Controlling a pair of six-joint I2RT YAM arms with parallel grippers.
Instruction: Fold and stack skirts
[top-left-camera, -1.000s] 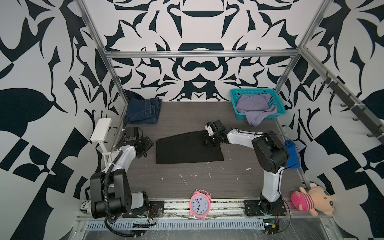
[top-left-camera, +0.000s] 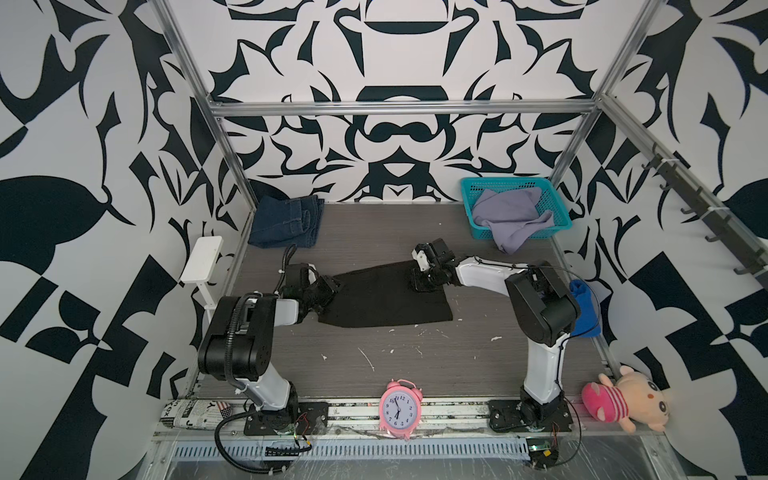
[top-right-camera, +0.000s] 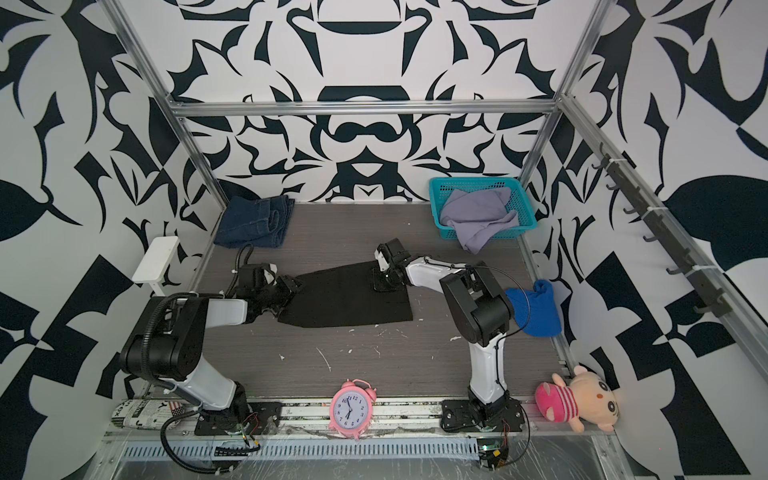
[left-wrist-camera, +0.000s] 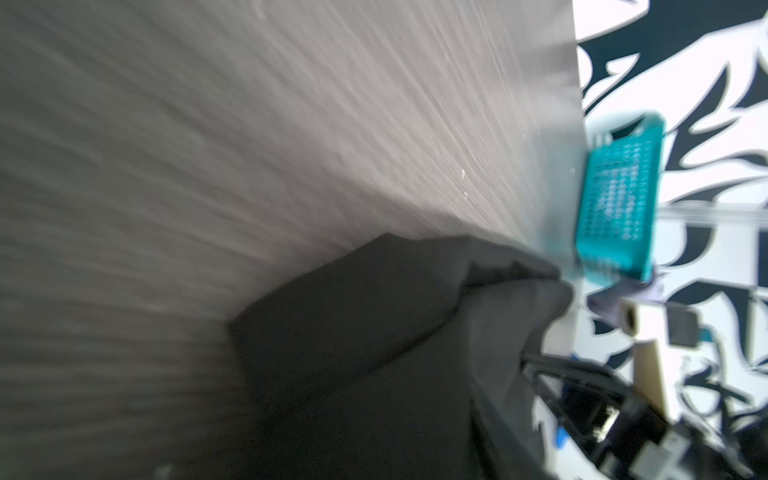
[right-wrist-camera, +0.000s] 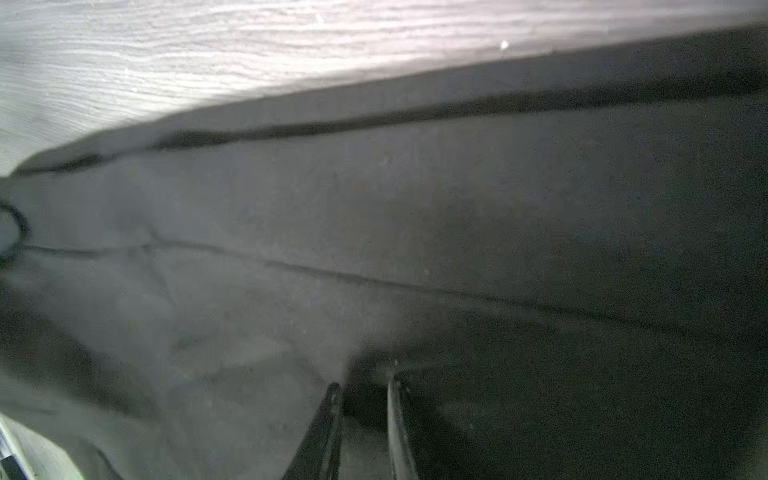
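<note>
A black skirt (top-left-camera: 384, 300) lies spread on the table between the two grippers, its top edge slanting. My left gripper (top-left-camera: 320, 292) is down at the skirt's left end; in the left wrist view that end is bunched, and the fingers are too dark and blurred to read. My right gripper (top-right-camera: 384, 274) is on the skirt's upper right part, its fingers (right-wrist-camera: 400, 424) shut on the dark fabric. A folded blue denim piece (top-left-camera: 284, 224) lies at the back left.
A teal basket (top-left-camera: 472, 192) with lavender cloth (top-left-camera: 512, 216) is at the back right. A blue cloth (top-right-camera: 540, 312) lies at the right edge, a pink clock (top-left-camera: 400, 409) at the front. The table (top-left-camera: 384, 228) is clear behind the skirt.
My left gripper has moved right onto the skirt's left end, whose edge has shifted right. The skirt's right end has shifted slightly right, along with my right gripper.
</note>
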